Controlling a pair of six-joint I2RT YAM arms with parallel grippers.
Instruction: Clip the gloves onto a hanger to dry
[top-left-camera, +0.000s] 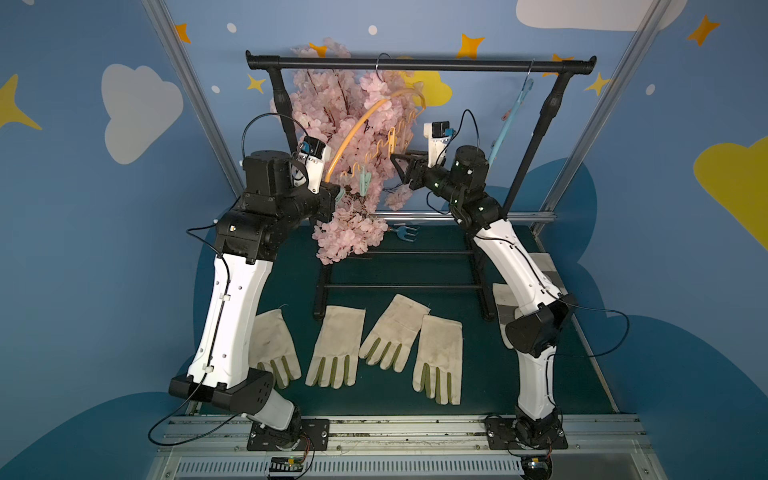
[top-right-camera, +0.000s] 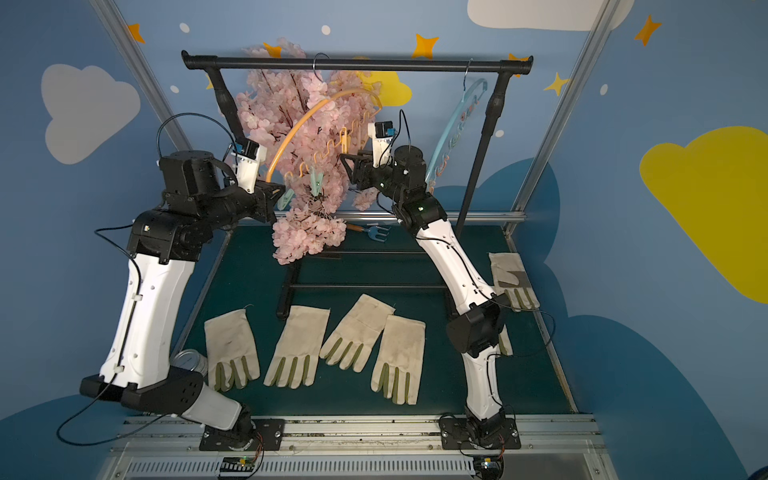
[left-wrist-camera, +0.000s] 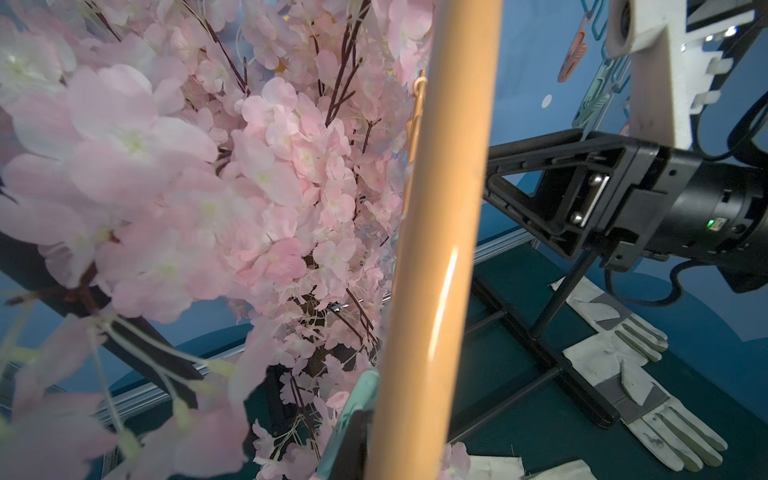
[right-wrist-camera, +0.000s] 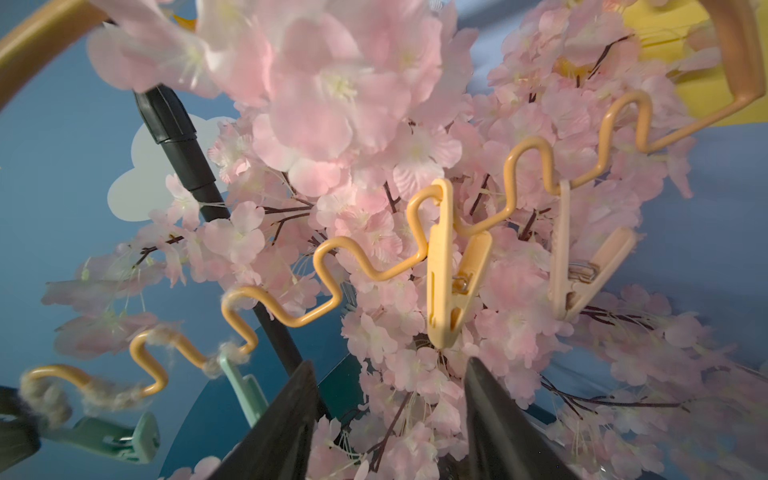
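Observation:
An orange hanger (top-left-camera: 358, 128) with yellow and mint clips hangs on the rail. My left gripper (top-left-camera: 326, 200) is shut on the hanger's left end; its rod fills the left wrist view. My right gripper is part open, its blurred fingers below a yellow clip (right-wrist-camera: 440, 280) with nothing visible between them. A mint clip (right-wrist-camera: 244, 388) hangs further left. Several gloves, such as a cream glove (top-left-camera: 336, 344) and another (top-right-camera: 512, 280), lie on the green floor.
A black rack rail (top-left-camera: 424, 64) spans the top. Pink blossoms (top-left-camera: 348, 232) crowd behind the hanger. A blue hanger (top-right-camera: 452, 120) hangs to the right, and a small blue fork (top-right-camera: 376, 232) lies at the back.

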